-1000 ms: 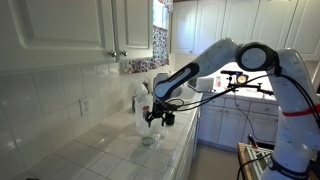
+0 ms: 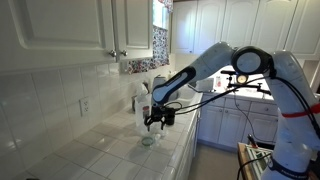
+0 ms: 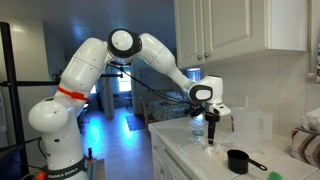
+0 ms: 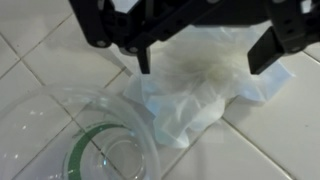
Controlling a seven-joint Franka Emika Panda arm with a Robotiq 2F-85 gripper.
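Observation:
In the wrist view, a crumpled white tissue-like sheet (image 4: 190,95) lies on the tiled counter, below and between the spread fingers of my open gripper. Whether the fingers touch it is hard to tell. Just beside it, at the lower left, is a clear round plastic container (image 4: 40,115) with a green curved band. Exterior view 1 has my gripper (image 2: 156,124) low over the counter, close behind the small clear container (image 2: 148,141). From the other side, my gripper (image 3: 212,145) points down above the counter near a patch of white.
A black pot (image 3: 240,161) with a handle stands on the counter near the gripper, a green item (image 3: 274,175) at its lower right, nearer the camera. Wall cabinets (image 3: 240,30) hang above. The tiled counter (image 2: 95,155) has free room in the foreground of exterior view 1.
My gripper has come down slightly toward the counter. The clear container has stayed where it was.

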